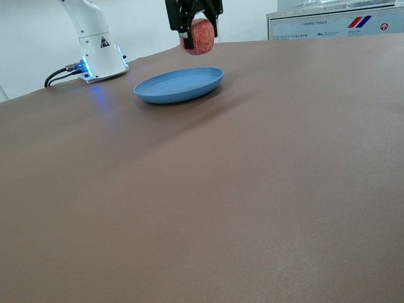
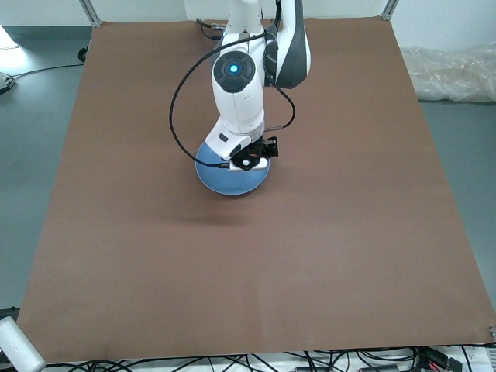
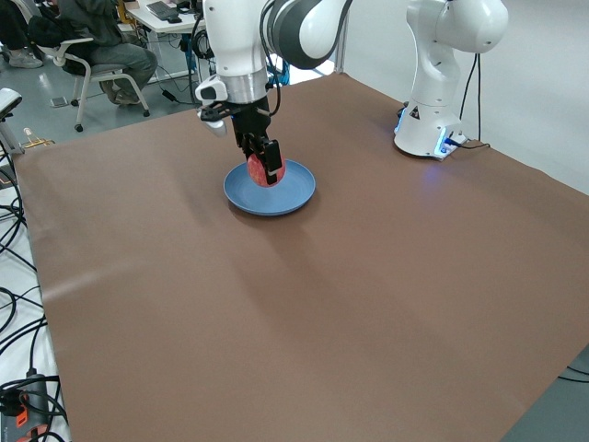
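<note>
My black gripper (image 1: 201,28) is shut on a red apple (image 1: 202,39), held in the air above a round blue plate (image 1: 177,86) in the top view. In the right view the apple (image 3: 259,171) appears directly over the plate (image 3: 248,197). In the left view the arm's wrist (image 2: 248,155) covers the back part of the plate (image 2: 219,180) and hides the apple.
My white arm base (image 3: 427,129) stands at the table's back edge. Cables and equipment run along one side. The rest of the brown tabletop (image 2: 256,271) is clear.
</note>
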